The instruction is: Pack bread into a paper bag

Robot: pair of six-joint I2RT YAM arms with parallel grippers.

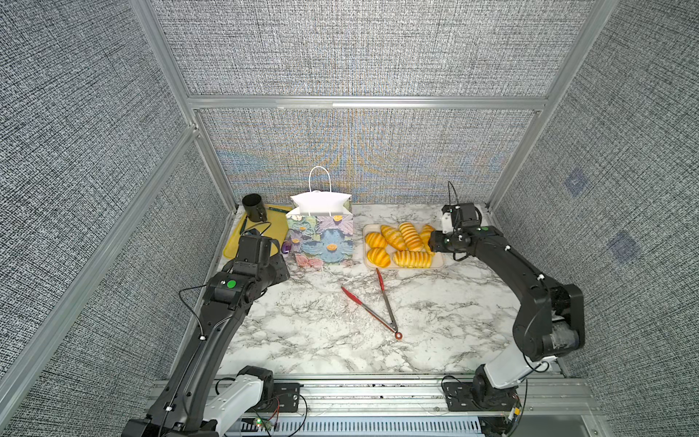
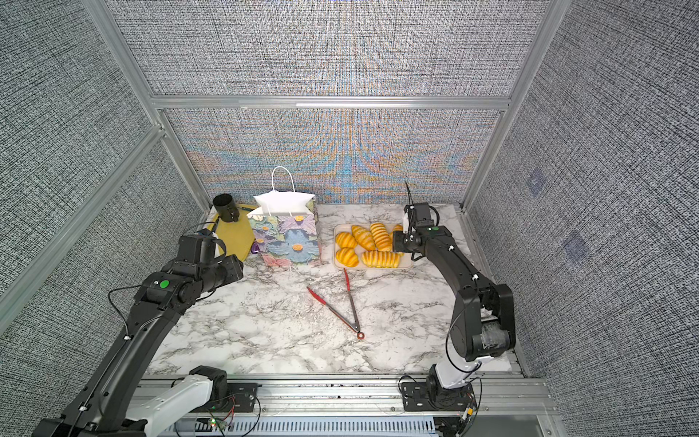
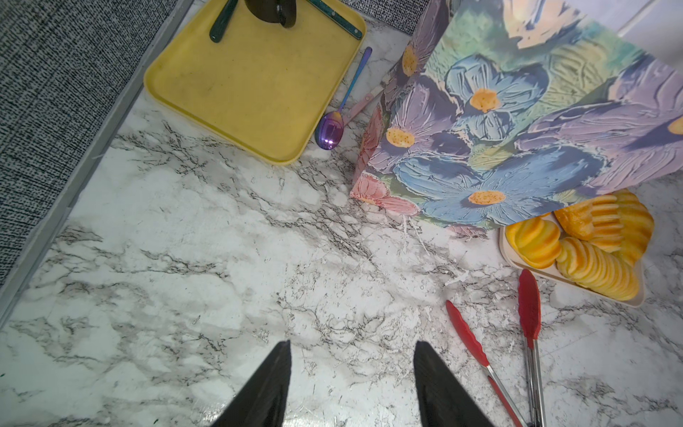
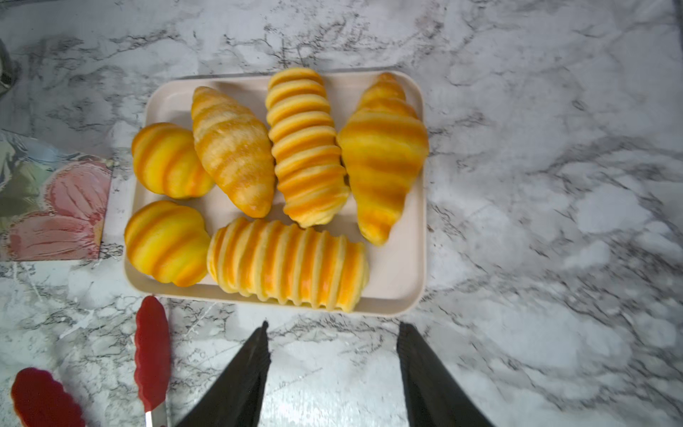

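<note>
The floral paper bag (image 1: 331,244) stands upright at the back, white rim and handle showing. Right of it, several bread rolls (image 4: 298,263) lie on a beige tray (image 4: 405,295). My right gripper hangs low at the tray's right part; in its wrist view the fingers stand apart below the tray, with no bread seen between them. My left gripper is over the table at left, in front of the bag, fingers apart with nothing between.
Red-tipped tongs (image 1: 386,309) lie in front of the tray. A yellow tray (image 3: 242,78) with a dark mug (image 1: 255,207) is at back left, a purple spoon (image 3: 331,131) beside it. The front left table is clear.
</note>
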